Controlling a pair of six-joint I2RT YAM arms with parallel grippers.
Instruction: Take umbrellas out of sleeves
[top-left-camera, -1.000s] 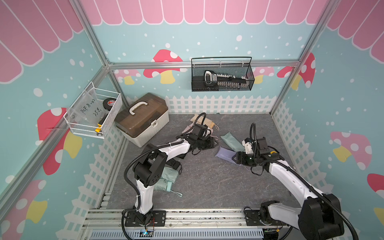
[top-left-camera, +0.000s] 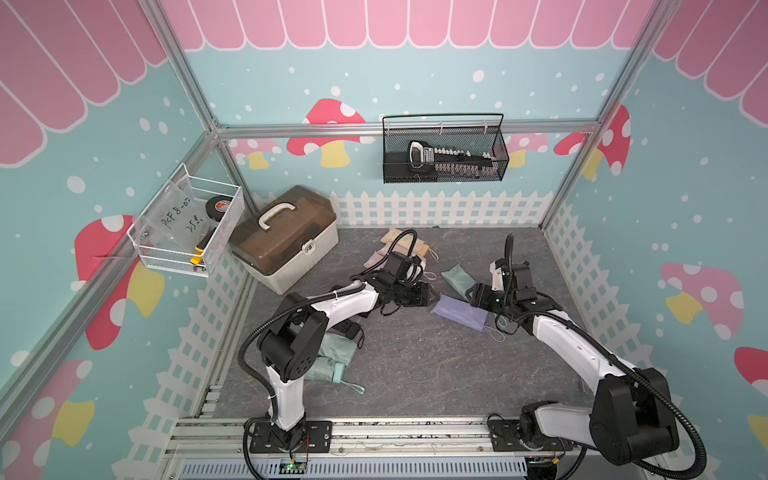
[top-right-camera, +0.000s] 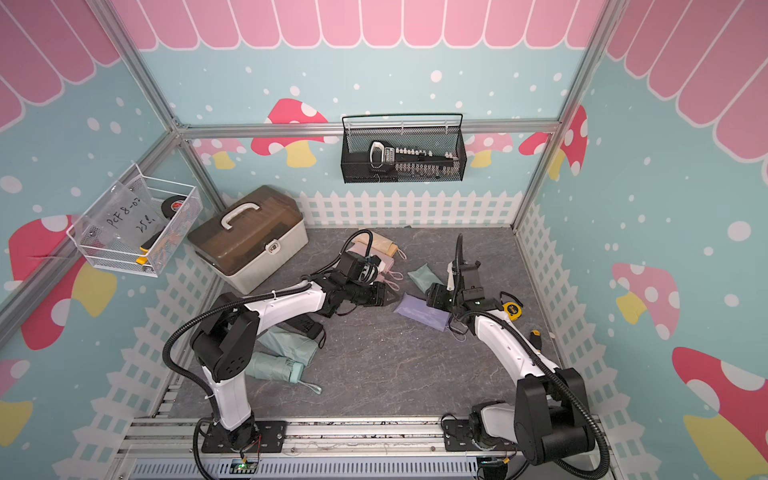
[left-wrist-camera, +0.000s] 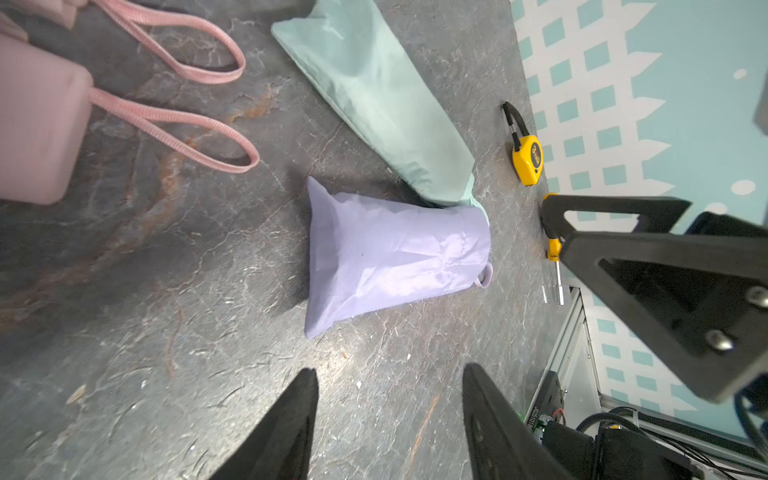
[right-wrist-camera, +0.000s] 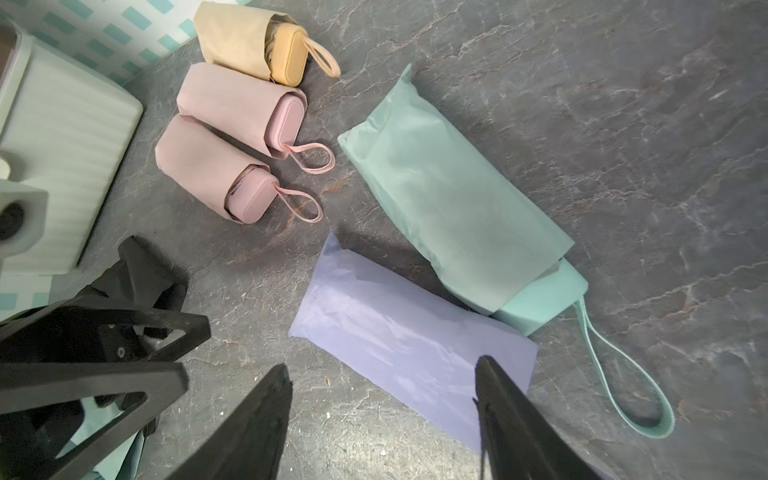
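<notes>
On the table lies a lavender umbrella sleeve (left-wrist-camera: 400, 252), touching a mint umbrella in its sleeve (right-wrist-camera: 472, 200). That mint umbrella's end and strap stick out. Two pink sleeved umbrellas (right-wrist-camera: 232, 104) and a yellow one (right-wrist-camera: 240, 40) rest at the back. Above the table, left of the lavender sleeve, my left gripper is open and empty. My right gripper stands open above the lavender sleeve, one finger overlapping it in the right wrist view; whether it touches cannot be told. At the front left are a mint umbrella (top-left-camera: 324, 369) and mint cloth (top-left-camera: 339, 347).
A brown-lidded toolbox (top-left-camera: 288, 232) stands at the back left. A yellow tape measure (top-right-camera: 512, 309) and a yellow-handled tool (top-right-camera: 535, 340) lie by the right wall. A black item (top-right-camera: 305, 324) sits near the left arm. The front middle of the table is bare.
My right gripper has shifted slightly back, uncovering more of the lavender sleeve's strap end. The left gripper has come slightly forward and to the right. The umbrellas look unmoved.
</notes>
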